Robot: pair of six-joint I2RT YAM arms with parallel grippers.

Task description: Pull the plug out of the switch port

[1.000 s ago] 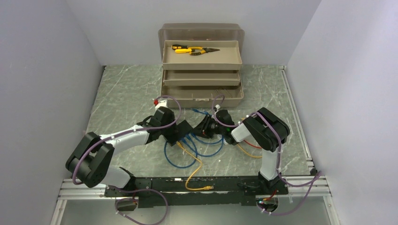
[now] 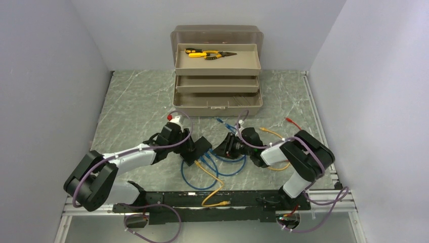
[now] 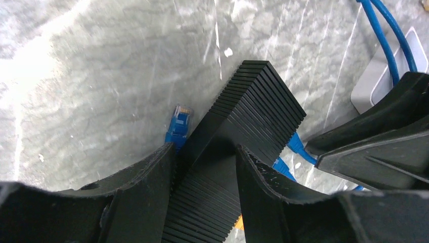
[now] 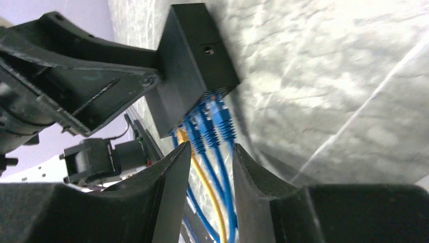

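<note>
The black ribbed switch [image 2: 201,146] sits mid-table with blue and yellow cable plugs [image 4: 218,114] along one side. My left gripper [image 2: 184,144] is open around the switch; in the left wrist view its fingertips lie over the ribbed top [image 3: 243,116], beside a blue plug [image 3: 178,121]. My right gripper [image 2: 227,147] is at the switch's right; in the right wrist view its fingertips stand somewhat apart, blue and yellow cables seen between them, below the row of plugs.
An open tool box [image 2: 217,106] with pliers stands at the back. Loose blue, yellow and red cables lie on the right and front. The table's back left is clear.
Both grippers and the switch have shifted slightly toward the front and right. The right arm's elbow has swung outward to the right.
</note>
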